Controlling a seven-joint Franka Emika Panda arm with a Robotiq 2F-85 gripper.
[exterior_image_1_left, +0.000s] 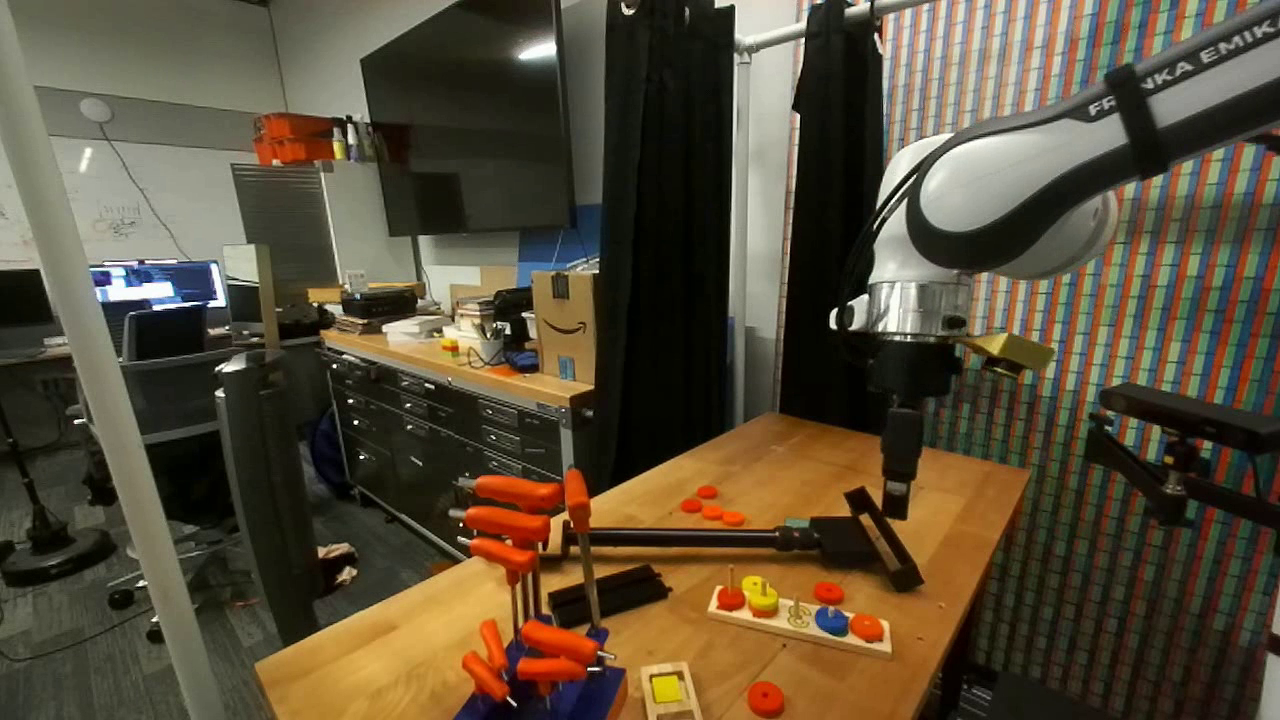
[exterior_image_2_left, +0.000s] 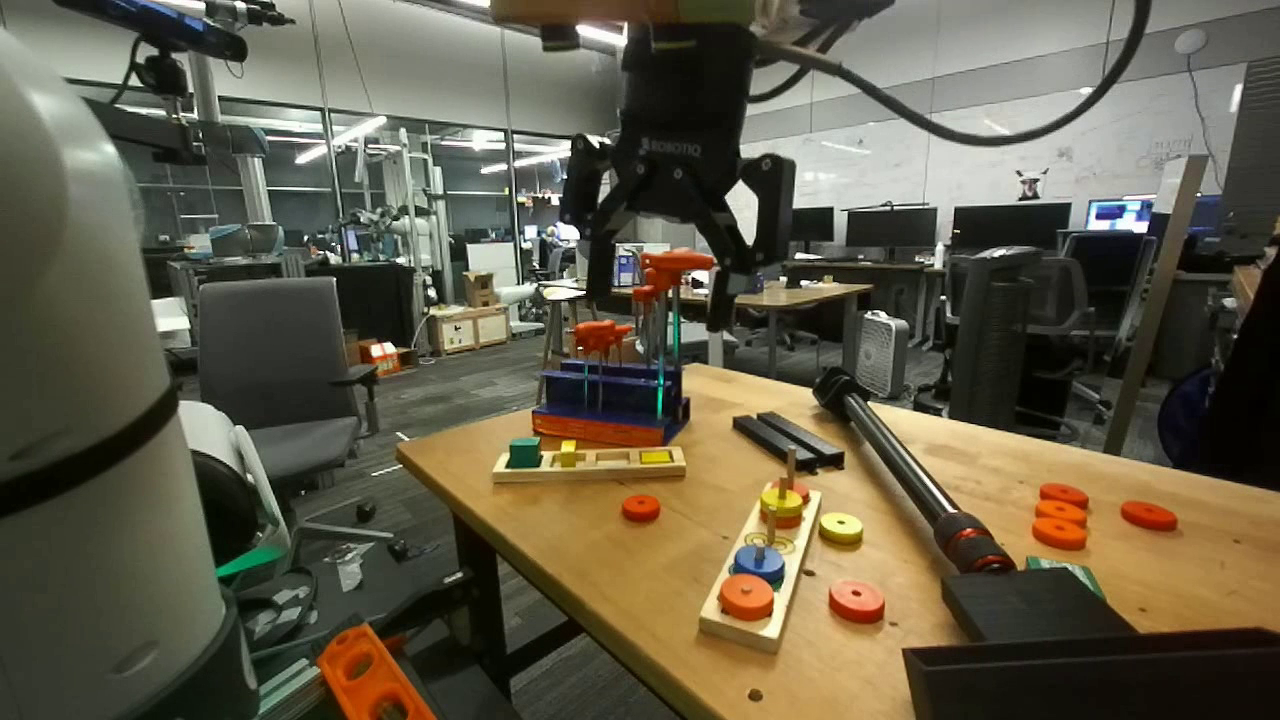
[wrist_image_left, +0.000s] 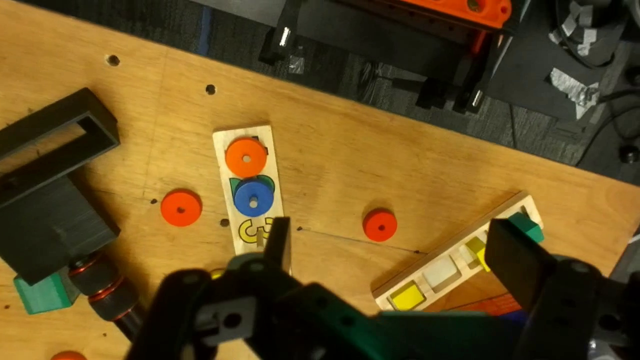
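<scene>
My gripper (exterior_image_2_left: 661, 292) hangs above the table, pointing down, its two fingers wide apart with nothing between them. In the wrist view a loose red disc (wrist_image_left: 379, 224) lies on the wood, below the gap between the fingers. A pale counting board (wrist_image_left: 244, 240) carries an orange disc (wrist_image_left: 246, 157) and a blue disc (wrist_image_left: 253, 198) on pegs; my left finger hides its far end. Exterior view 2 shows yellow and red discs (exterior_image_2_left: 781, 503) there too. A second red disc (wrist_image_left: 181, 207) and a yellow disc (exterior_image_2_left: 841, 528) lie loose beside the board.
A block tray (exterior_image_2_left: 588, 466) sits before the blue stand (exterior_image_2_left: 612, 402) of orange-handled tools. A long black pole (exterior_image_2_left: 906, 462) with a black bracket (exterior_image_1_left: 884, 538) crosses the table. Several orange discs (exterior_image_2_left: 1060, 509) lie beyond it. Bare wood surrounds the loose red disc.
</scene>
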